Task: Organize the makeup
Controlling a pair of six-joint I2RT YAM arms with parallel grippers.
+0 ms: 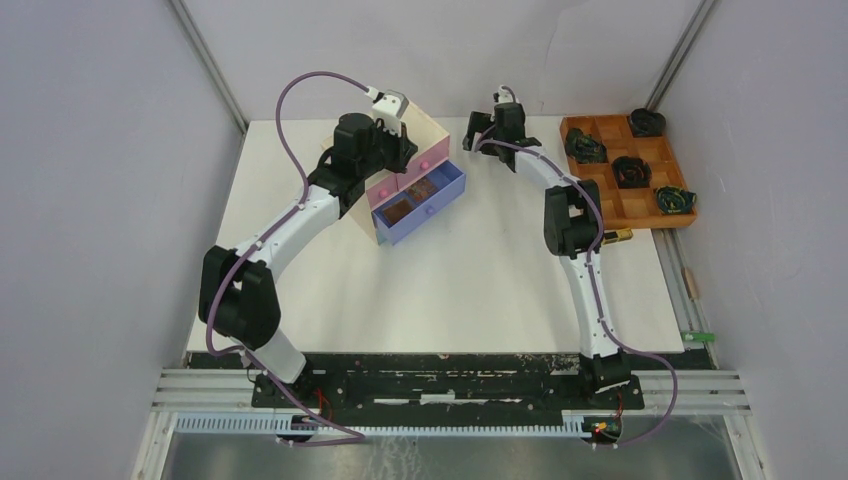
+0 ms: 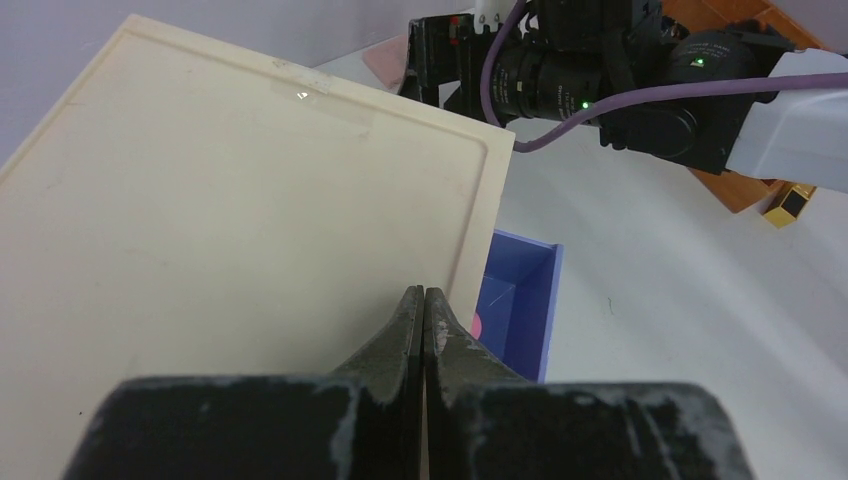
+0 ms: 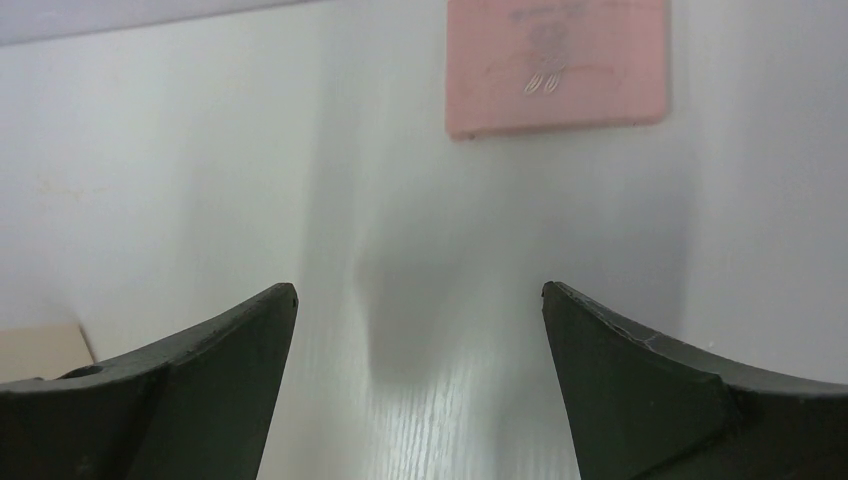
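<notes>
A cream cabinet (image 2: 230, 190) with pink drawers (image 1: 424, 168) and an open blue drawer (image 1: 438, 200) stands at the back left of the table. My left gripper is over the cabinet's top, fingers together; whether anything thin is between them is hidden. At the back, right of the cabinet, my right gripper (image 1: 480, 132) stands open, low over the table. In the right wrist view a flat pink item (image 3: 556, 60) lies beyond its fingers, with nothing between them. A tan item (image 3: 35, 352) shows at the lower left.
A wooden organizer tray (image 1: 640, 205) with dark contents stands at the back right, beside the right arm. A small yellow item (image 1: 618, 236) lies by its front edge. The middle and front of the table are clear.
</notes>
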